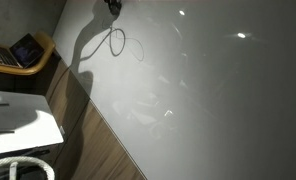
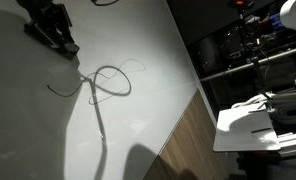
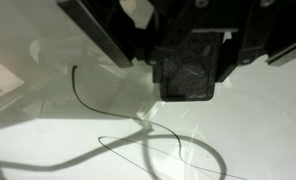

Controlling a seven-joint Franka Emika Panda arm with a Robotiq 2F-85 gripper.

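In the wrist view my gripper comes in from the top, shut on a dark, box-like block (image 3: 188, 82) between its fingers. What the block is, I cannot tell. A thin dark wire (image 3: 84, 101) curves over the pale surface below, with a fine loop near the bottom edge. Whether the wire joins the block is hidden. In exterior view 2 the gripper (image 2: 70, 48) is at the upper left, over the pale surface (image 2: 153, 70), with the wire (image 2: 60, 94) close by. Only the gripper's dark end (image 1: 113, 7) shows at the top of exterior view 1.
Broad grey shadows with loops lie across the pale surface. Its edge (image 1: 103, 140) runs diagonally, with wood beyond it. Beyond stand a white table (image 1: 28, 115) and a yellow chair (image 1: 36, 66) with a laptop (image 1: 26, 50). Most of the pale surface is clear.
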